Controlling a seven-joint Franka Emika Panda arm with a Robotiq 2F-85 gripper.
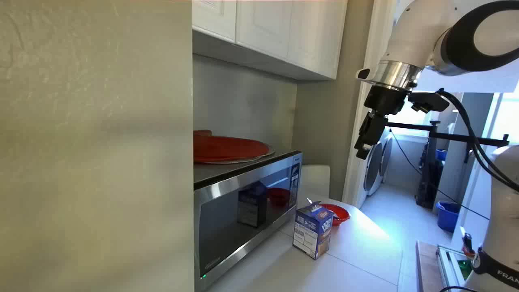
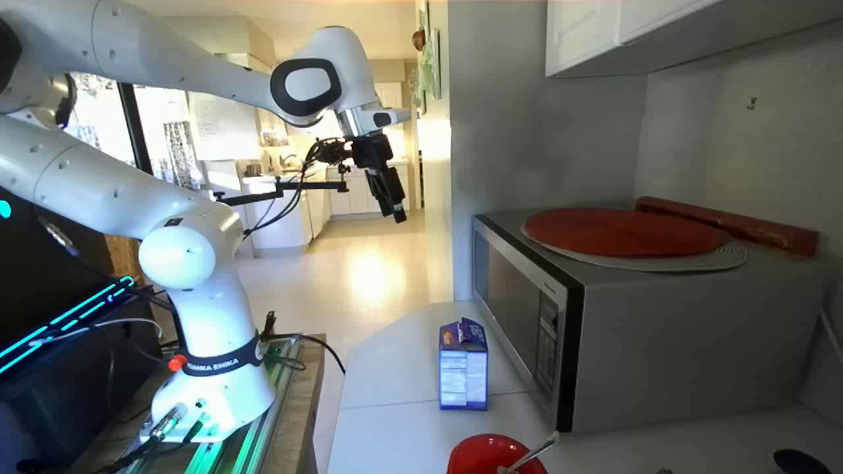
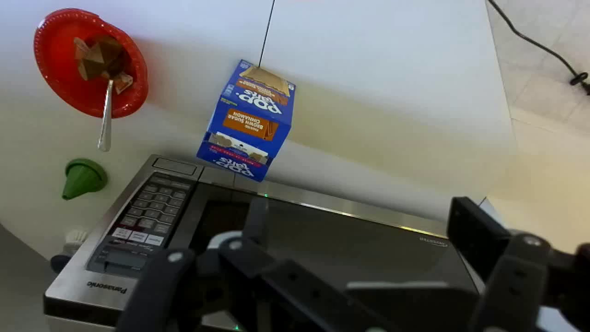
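My gripper is open in the wrist view, its two dark fingers wide apart and nothing between them. It hangs in the air above the counter and in front of the microwave, clear of every object. A blue Pop-Tarts box stands upright on the white counter, close to the microwave's front; its top flap looks raised in exterior view 1. Beside the box is a red bowl holding a spoon and some brownish pieces that I cannot identify.
A red round mat lies on top of the microwave. In the wrist view a green cone-shaped thing rests near the control panel. White cabinets overhang the microwave. Bare counter lies on the box's robot side.
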